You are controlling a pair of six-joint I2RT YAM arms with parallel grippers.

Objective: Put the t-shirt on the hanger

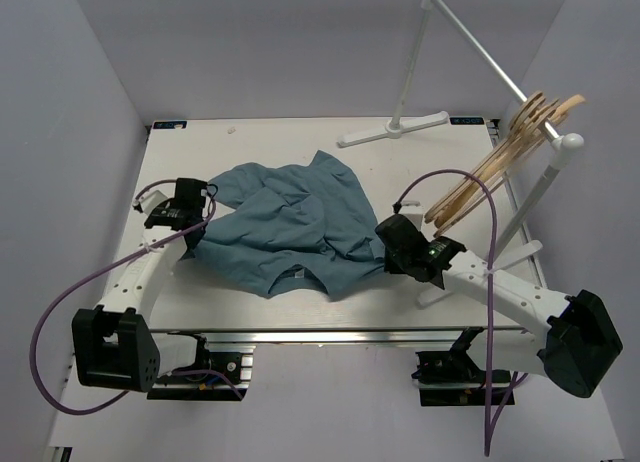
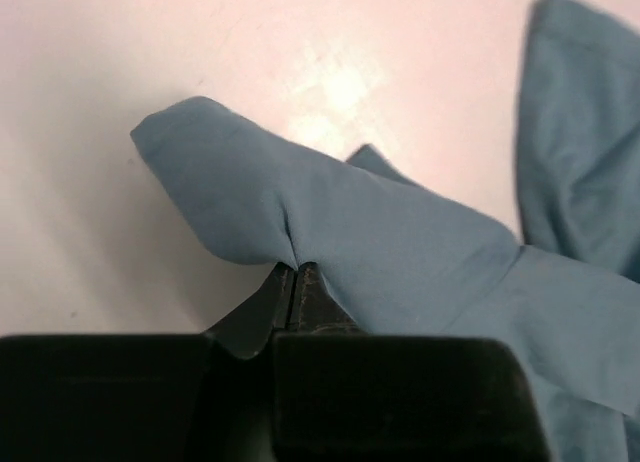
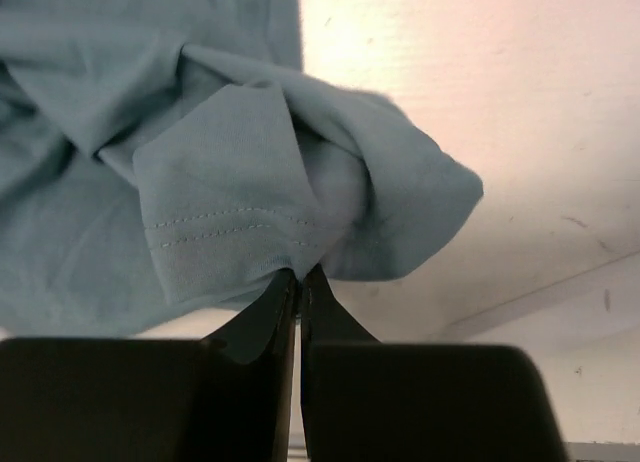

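Note:
The blue-grey t-shirt [image 1: 290,222] lies spread and rumpled across the white table in the top view. At its left edge, my left gripper pinches a fold of it between nearly closed fingers. At the opposite lower right edge, my right gripper pinches a bunched, hemmed part of the cloth. The wooden hangers [image 1: 500,167] hang bunched on the white rack's bar at the right.
The white rack [image 1: 480,52] stands on the table's right, with a foot [image 1: 365,136] at the back. The table [image 1: 165,152] is bare at the back left and along the front strip.

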